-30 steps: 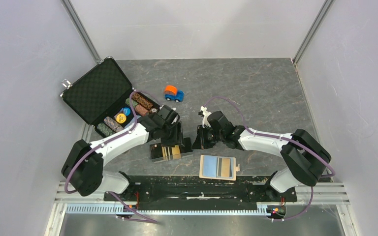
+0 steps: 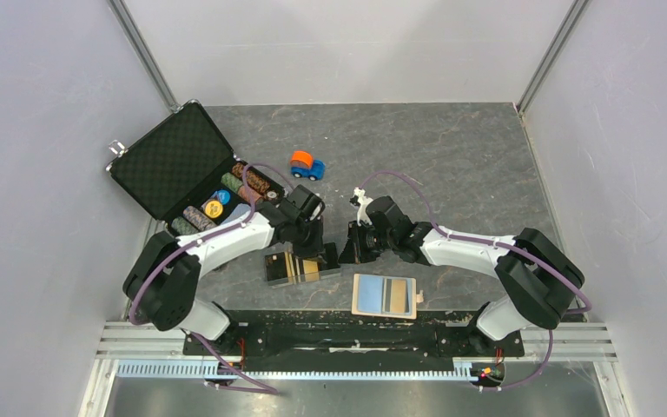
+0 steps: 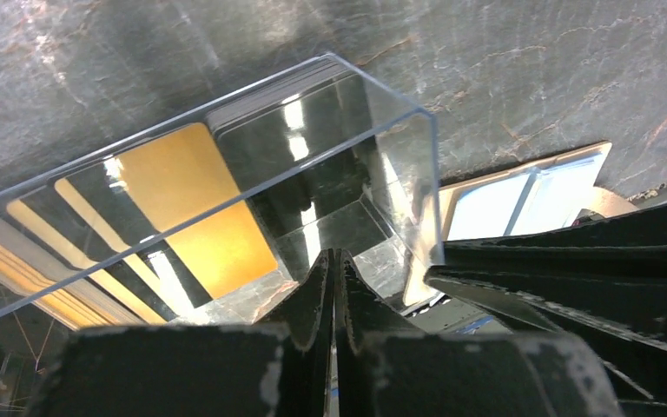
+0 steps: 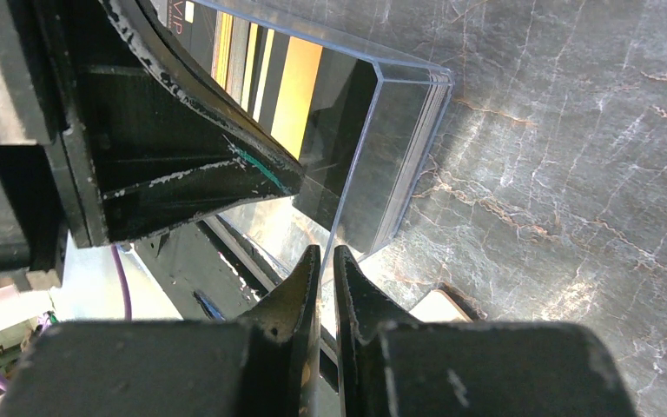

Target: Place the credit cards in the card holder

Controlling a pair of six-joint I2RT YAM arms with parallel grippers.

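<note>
A clear box (image 3: 432, 156) on the table holds black cards (image 3: 295, 113), a gold-and-black card (image 3: 182, 169) and several gold-edged cards. My left gripper is shut, its fingertips together with no card between them. Its tips are over the box, and the black cards stay outside the fingers. At the box's end wall my right gripper is shut on the clear rim. The open card holder (image 2: 410, 300), with a blue and a tan part showing, lies on the table to the right of the box.
An open black case (image 2: 174, 161) with chips stands at the back left. Beyond the arms sits a blue-and-orange toy truck (image 2: 308, 167). The grey table (image 2: 452, 156) is bare at the back right.
My left gripper's fingers snapped shut over the clear box without catching any of the black cards. The right gripper and the card holder have stayed put.
</note>
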